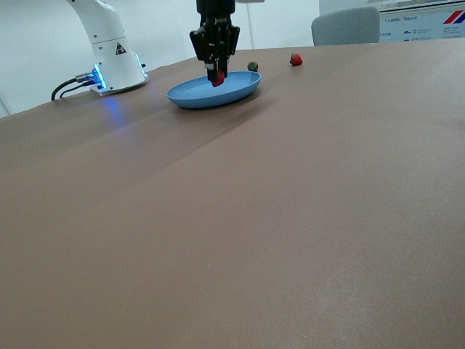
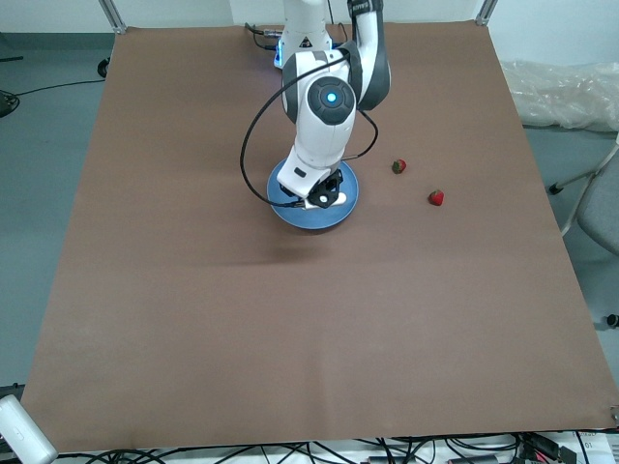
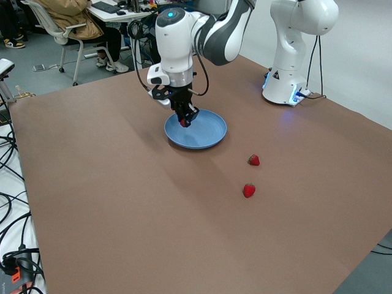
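Observation:
My black gripper (image 1: 217, 71) is low over the blue plate (image 1: 185, 96), shut on a red strawberry (image 1: 218, 78); in the right view the gripper (image 3: 185, 120) holds it just above the plate (image 3: 206, 133). Two more strawberries lie loose on the brown table beside the plate: one (image 2: 436, 197) to the right in the left view, the other (image 2: 399, 166) farther back. In the left view the fingertips are hidden behind the wrist.
The brown table (image 2: 309, 329) is clear toward the front. The arm's white base (image 3: 283, 82) stands at the table's back edge. Cables lie along the table's outer edge, and a grey chair (image 1: 345, 29) stands beyond it.

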